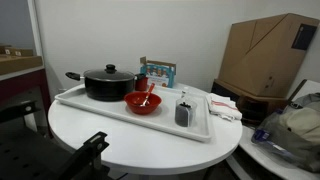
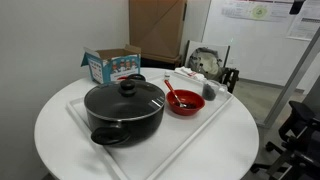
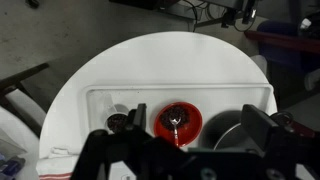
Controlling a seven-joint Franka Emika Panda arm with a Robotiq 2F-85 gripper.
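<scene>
My gripper is open above the round white table, its dark fingers spread wide with nothing gripped between them. Beneath the gap, in the wrist view, lies a red bowl point(image 3: 162, 127) with dark contents and a red-handled spoon point(image 2: 172, 89). A lidded black pot point(image 1: 108, 84) stands beside the bowl, partly covered by a finger in the wrist view. On the bowl's other side is a clear container point(image 1: 184, 113) with dark contents. All three stand on a white tray point(image 1: 205, 126).
A colourful open box point(image 2: 112, 65) stands behind the pot, off the tray. A white cloth point(image 1: 222, 106) with red marks lies by the table's edge. Bare table point(image 3: 185, 58) surrounds parts of the tray. Large cardboard boxes point(image 1: 262, 55) stand beyond the table.
</scene>
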